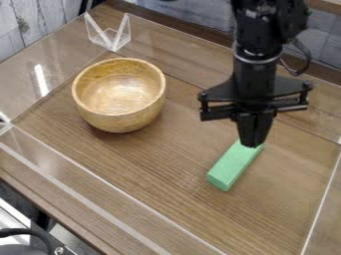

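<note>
The black gripper hangs over the table at the right of centre, pointing down, with its fingers shut together; nothing is held between them. A green block lies flat on the table just below and in front of the gripper.
A wooden bowl stands at the upper left, apart from the gripper. A clear plastic object sits behind it near the back. The front and left of the wooden table are clear.
</note>
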